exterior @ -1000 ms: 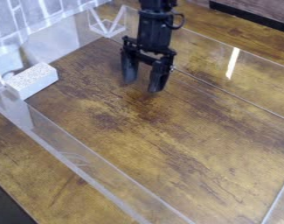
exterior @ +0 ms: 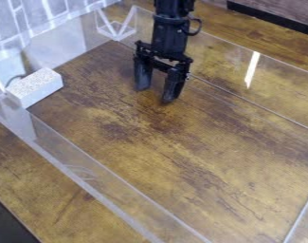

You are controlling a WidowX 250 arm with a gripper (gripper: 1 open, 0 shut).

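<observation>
My black gripper [exterior: 157, 82] hangs from the arm at the top centre, low over the worn brown wooden surface [exterior: 182, 161] inside a clear-walled enclosure. Its two fingers stand apart, one to the left and one to the right, with no object visible between them.
A white speckled block [exterior: 36, 87] sits at the left by the clear wall [exterior: 81, 166], with a pale item behind it. Clear panels border the area at back and right. The middle and front of the floor are bare.
The gripper has shifted very slightly; otherwise the scene looks the same.
</observation>
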